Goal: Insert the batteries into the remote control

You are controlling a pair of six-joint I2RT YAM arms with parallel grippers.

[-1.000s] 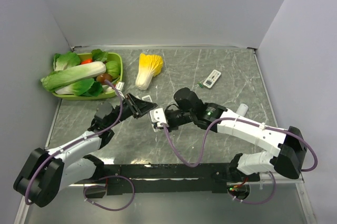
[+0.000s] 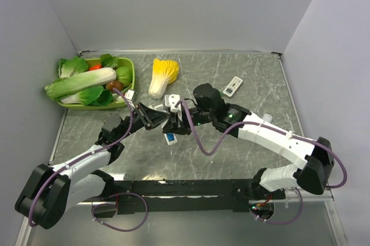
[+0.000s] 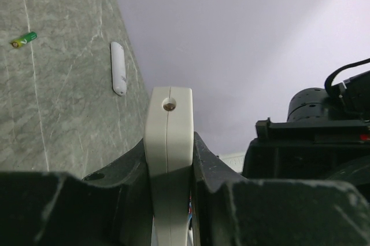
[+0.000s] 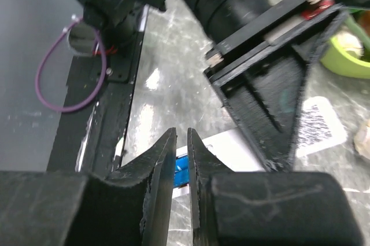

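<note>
A white remote (image 2: pixel 170 140) with a blue part is held up above the table's centre, largely under both grippers. My left gripper (image 2: pixel 156 117) is shut on the remote's middle, a white bar (image 3: pixel 169 147) upright between its pads. My right gripper (image 2: pixel 172 125) hangs over the remote; in the right wrist view its fingertips (image 4: pixel 169 142) sit close together, part open at most, just above the blue part (image 4: pixel 181 171). A green battery (image 3: pixel 24 39) lies loose on the table in the left wrist view.
A second white remote (image 2: pixel 233 86) lies at the back right, a white cylinder (image 2: pixel 267 117) at the right. A green basket of vegetables (image 2: pixel 130 69) stands back left, a napa cabbage (image 2: pixel 163 75) at the back middle.
The right arm has shifted slightly toward the back and right, uncovering more of the remote's blue part. The left arm is nearly unchanged.
</note>
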